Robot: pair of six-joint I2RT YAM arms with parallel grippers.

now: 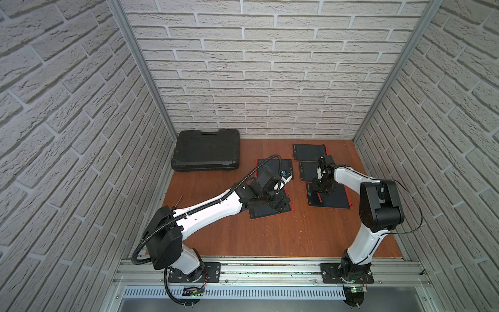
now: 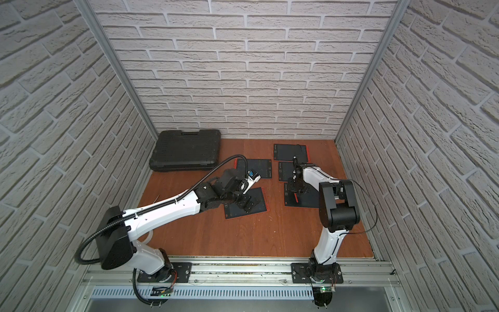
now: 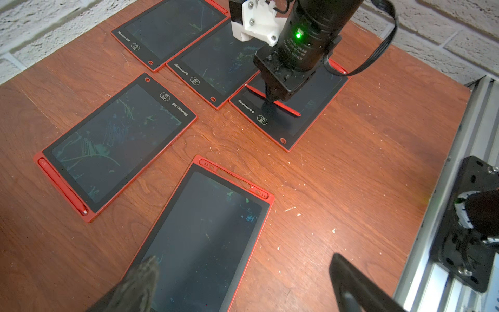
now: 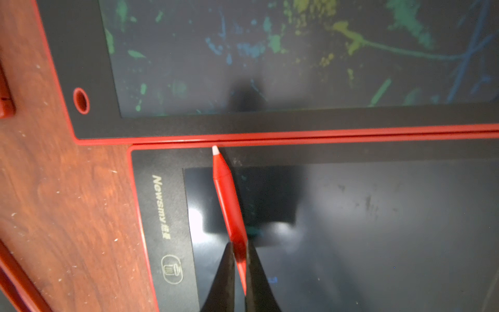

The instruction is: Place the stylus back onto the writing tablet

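A red stylus [image 4: 228, 205] with a white tip lies across the left end of a black, red-edged tablet [image 4: 389, 218], crossing its screen. Directly over it is my right gripper, shut, its dark fingertips at the stylus; I cannot tell whether they touch it. In the left wrist view the same stylus [image 3: 288, 109] shows beneath the right arm's head. My left gripper hangs open, with nothing between its blurred fingers, above a tablet [image 3: 202, 228] whose red stylus slot [image 3: 228, 174] looks empty.
Other tablets [image 3: 117, 145] lie on the wooden table, one with a stylus in its slot, two [image 3: 166, 31] behind the right gripper. A black case [image 1: 205, 150] sits at back left. Bare table is at front centre and front right.
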